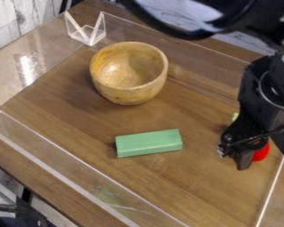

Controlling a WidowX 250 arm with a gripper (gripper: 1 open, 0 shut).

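Note:
The black gripper (243, 146) is low over the right side of the wooden table, its fingers open around or just beside a red object (259, 152) that they partly hide. The red object's green top shows behind the arm. A green block (148, 144) lies left of the gripper, apart from it. A wooden bowl (129, 87) stands at the upper middle-left.
A clear plastic holder (85, 28) sits at the back left. Bare table lies around the green block and toward the front. Clear edging runs along the table's left and front sides.

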